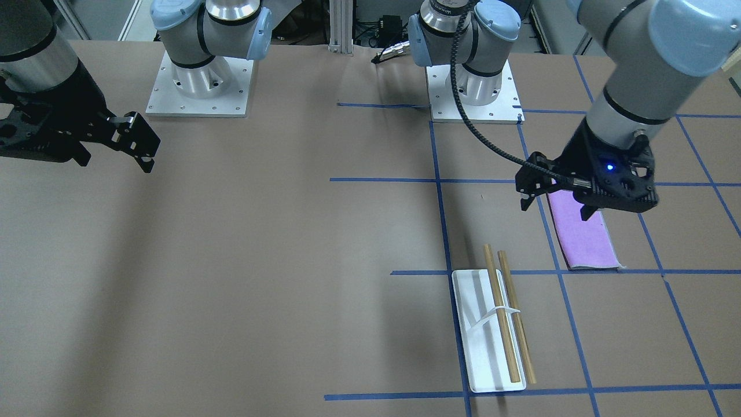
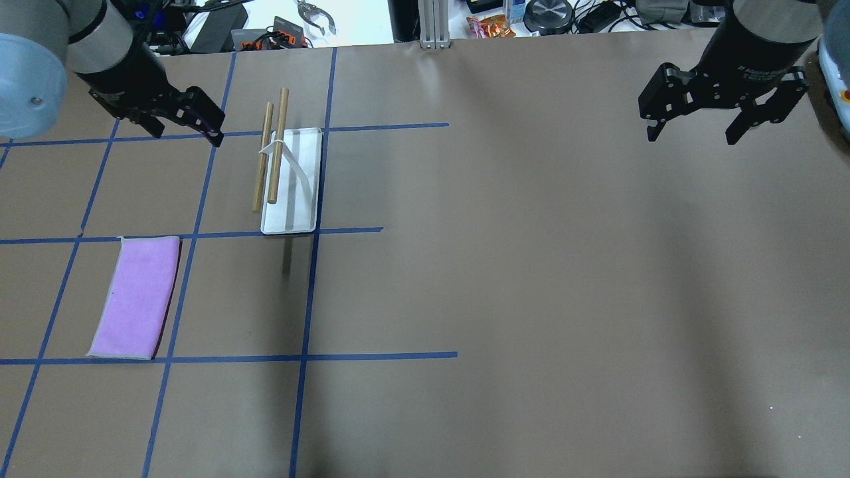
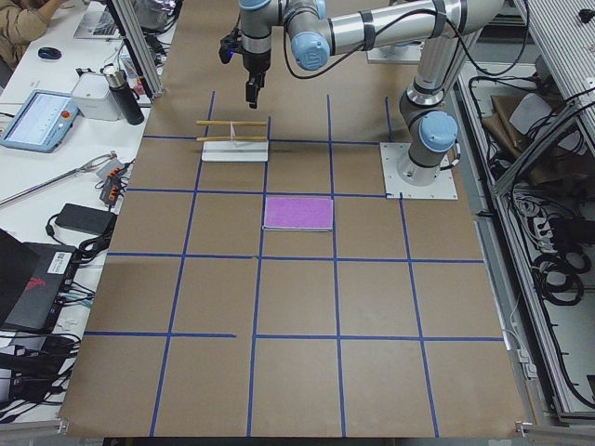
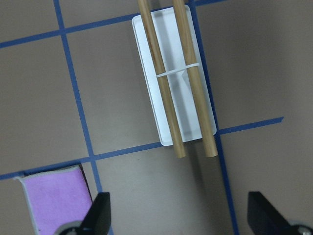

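A white tray (image 1: 477,347) lies on the gridded table with two wooden sticks (image 1: 507,344) resting lengthwise on it, joined by a thin white crosspiece. A pink cloth (image 1: 582,236) lies flat apart from it, toward the bottom left in the top view (image 2: 134,295). My gripper (image 1: 554,202) hangs above the table near the cloth and tray, its black fingers apart with nothing between them. In the wrist view, both fingertips (image 4: 259,213) frame the lower edge, with the tray and sticks above and the cloth at the lower left.
A second arm's black gripper (image 2: 721,99) hangs over the bare side of the table (image 2: 558,279). Both arms' bases (image 1: 201,104) stand at the back. Cables and equipment crowd the surrounding edges. The table around the tray and cloth is clear.
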